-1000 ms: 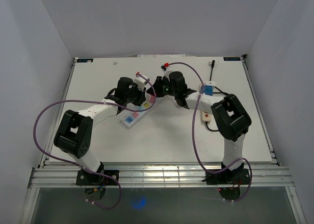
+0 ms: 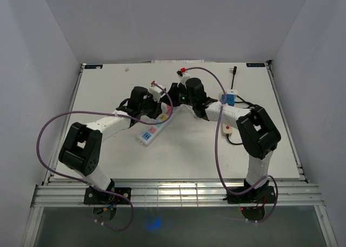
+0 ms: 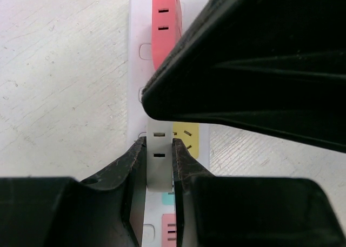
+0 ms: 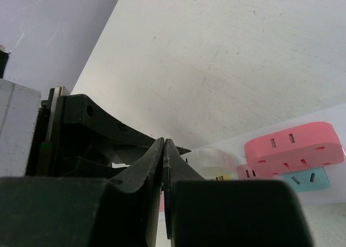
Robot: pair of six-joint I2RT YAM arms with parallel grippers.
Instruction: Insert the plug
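A long power strip (image 2: pixel 146 138) with coloured sockets lies diagonally at mid-table, both arms over it. In the left wrist view my left gripper is shut on a white plug (image 3: pixel 159 177) above the strip's yellow socket (image 3: pixel 186 133); whether it is seated cannot be told. A pink plug piece sits farther along the strip, also seen in the right wrist view (image 4: pixel 292 144). A large black finger hangs over the strip in the left wrist view. My right gripper is shut beside the white plug; nothing shows clearly between its fingertips.
On the right of the table stand a blue-and-white block (image 2: pixel 227 99), a small white strip (image 2: pixel 227 129) with black cable and a black plug (image 2: pixel 233 71). The left and front of the tabletop are mostly clear.
The right arm has shifted slightly, its elbow moving a little right and toward the front in the top view. The left arm and the strip's near end have moved a little to the right and front.
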